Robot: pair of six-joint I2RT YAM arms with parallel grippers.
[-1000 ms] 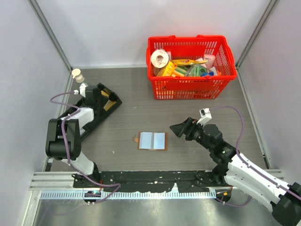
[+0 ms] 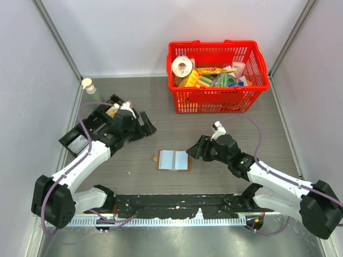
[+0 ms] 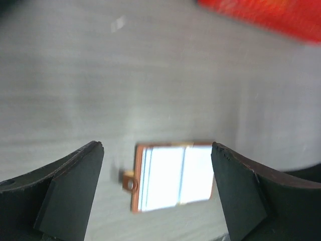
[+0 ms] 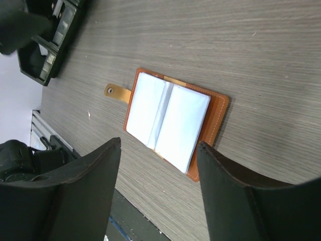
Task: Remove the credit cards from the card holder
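The brown card holder (image 2: 172, 159) lies open on the table, pale sleeves showing and a tan tab (image 4: 118, 93) at its left; whether cards are inside I cannot tell. My left gripper (image 2: 144, 124) hangs open above and left of it, nothing between its fingers, the holder (image 3: 174, 176) between them in the left wrist view. My right gripper (image 2: 197, 146) is just right of the holder, fingers apart with nothing between, the holder (image 4: 169, 115) ahead of them in the right wrist view.
A black compartment tray (image 2: 75, 140) sits at the left with a bottle (image 2: 94, 93) behind it. A red basket (image 2: 217, 99) full of packaged items stands at the back right. The table around the holder is clear.
My left arm has swung from over the black tray toward the middle, above and left of the card holder. My right gripper has moved slightly left, nearer the holder.
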